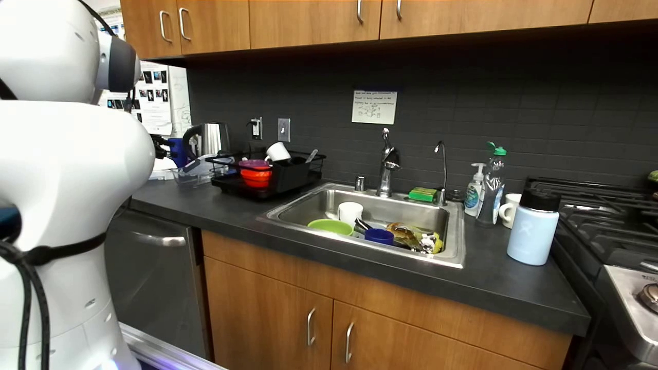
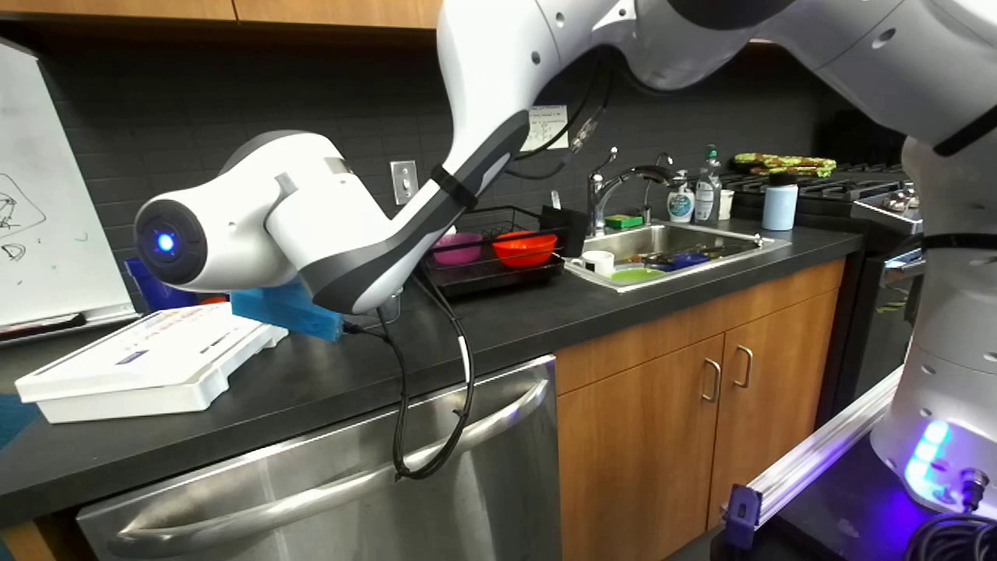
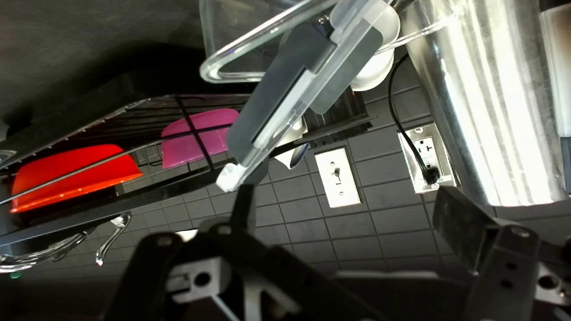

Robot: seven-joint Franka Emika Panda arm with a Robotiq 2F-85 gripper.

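Observation:
In the wrist view my gripper stands open, its two black fingers (image 3: 464,227) wide apart with nothing between them. Beyond them, a shiny metal kettle (image 3: 490,107) fills the right side. A clear plastic container (image 3: 227,32) is at the top, with a clear strip bearing grey clips (image 3: 273,96) across its front. In exterior view 1 the dark gripper (image 1: 163,147) shows in part beside the kettle (image 1: 216,139), left of the dish rack. The arm hides the gripper in exterior view 2.
A black dish rack (image 1: 282,176) holds a red bowl (image 2: 525,251), a purple bowl (image 2: 458,248) and a white mug (image 1: 278,151). The sink (image 1: 455,237) contains several dishes. A white box (image 2: 131,402) lies at the counter's left end. Bare counter (image 2: 486,322) runs in front of the rack.

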